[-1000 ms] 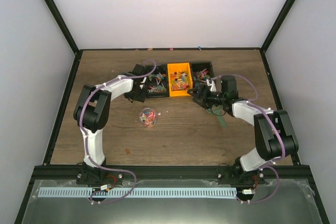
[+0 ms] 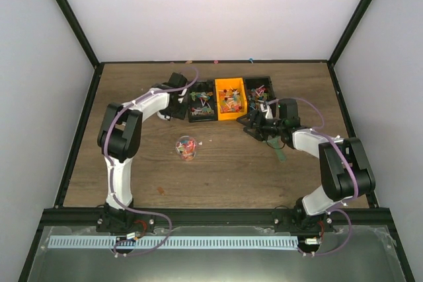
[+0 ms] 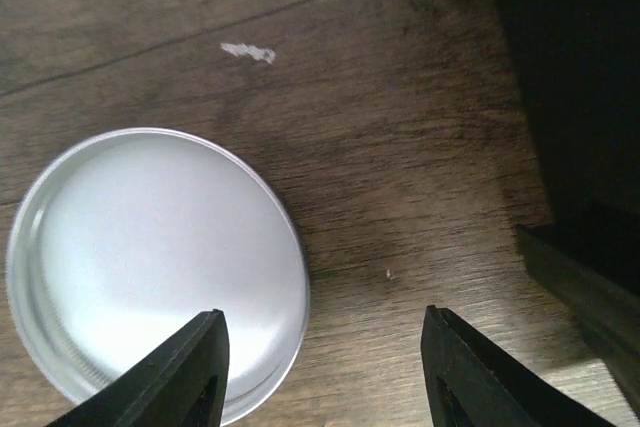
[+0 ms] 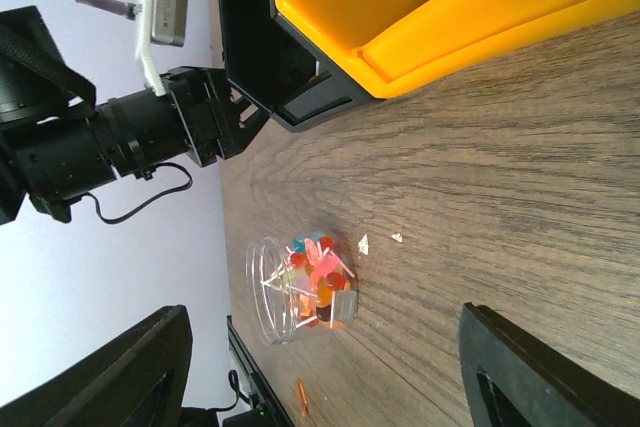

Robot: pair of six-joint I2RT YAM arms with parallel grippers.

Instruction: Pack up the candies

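Colourful candies on sticks fill a clear open jar (image 2: 186, 146) in the middle of the table; it also shows as a clear jar (image 4: 270, 292) in the right wrist view. A white round lid (image 3: 165, 257) lies flat on the wood, below and left between the fingers of my left gripper, which is open and empty. Seen from above, that gripper stands at the left side of the black bin (image 2: 202, 117). My right gripper has its fingers apart, nothing between them, in front of the yellow bin (image 4: 480, 52).
More candies lie in the yellow bin and in both black bins, the right-hand one (image 2: 269, 82) included. A green strip (image 2: 277, 150) lies under the right forearm. Small scraps (image 4: 364, 245) are near the jar. The front middle of the table is clear.
The row of bins has shifted slightly to the right, along with my left gripper. My right gripper has moved slightly down and toward the front, and the jar looks unmoved. More of the white lid shows beside my left gripper.
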